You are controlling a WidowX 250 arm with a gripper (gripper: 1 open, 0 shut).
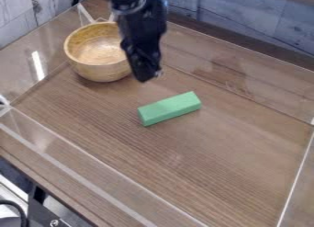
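Observation:
A green rectangular block [170, 107] lies alone on the wooden table [172, 175], right of center. My dark gripper [145, 67] is raised above and behind it, just right of the bowl, blurred, so whether it is open or shut and anything between its fingers cannot be made out. A light wooden bowl [95, 50] sits at the upper left.
A blue wooden wall [255, 24] runs along the back and a pale one at the top left. The right and front of the table are clear. Some cables lie at the lower left edge.

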